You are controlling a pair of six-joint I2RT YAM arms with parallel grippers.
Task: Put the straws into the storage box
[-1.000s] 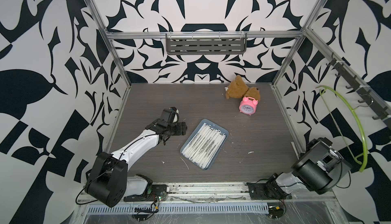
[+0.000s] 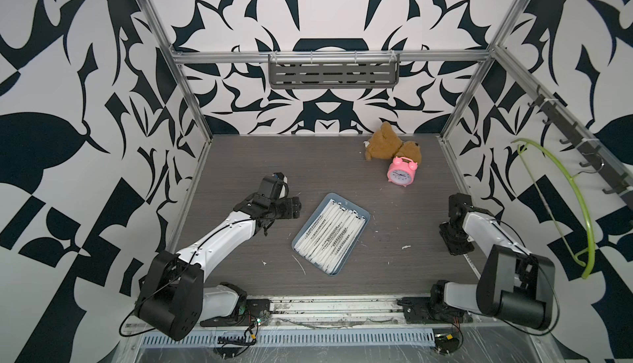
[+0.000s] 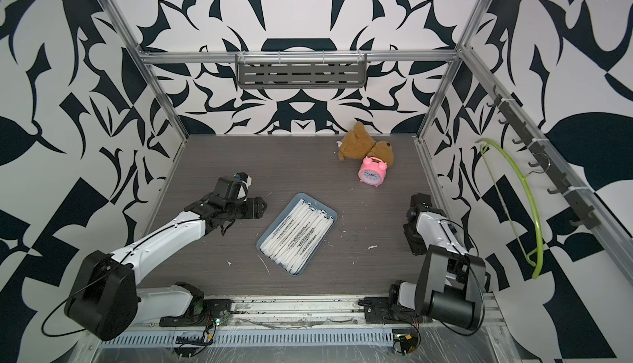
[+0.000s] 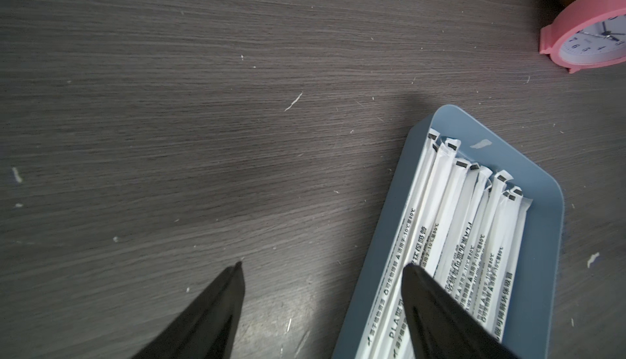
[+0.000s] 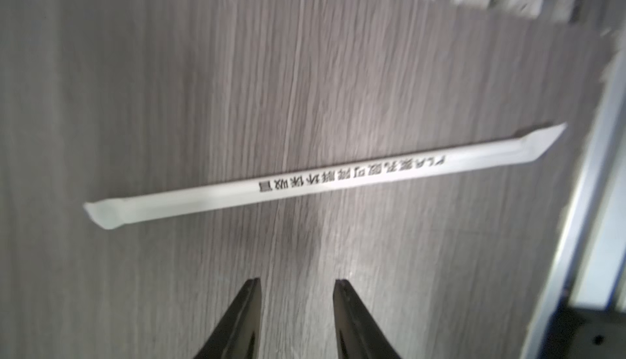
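A blue-grey storage box (image 2: 364,227) (image 4: 534,241) full of white wrapped straws (image 2: 329,234) (image 4: 424,241) lies on the table's middle. My left gripper (image 2: 290,208) hovers open just left of it. One loose straw (image 5: 326,176) lies crosswise on the table below my right gripper (image 2: 453,237), which is open with nothing between its fingertips, at the table's right edge. In the top views that arm mostly hides this straw.
A brown plush toy (image 2: 382,144) and pink alarm clock (image 2: 401,171) sit at the back right. A green looped item (image 2: 580,211) hangs on the right wall. The back left of the table is clear.
My right arm has moved in over the table's right edge. My left arm is almost unchanged.
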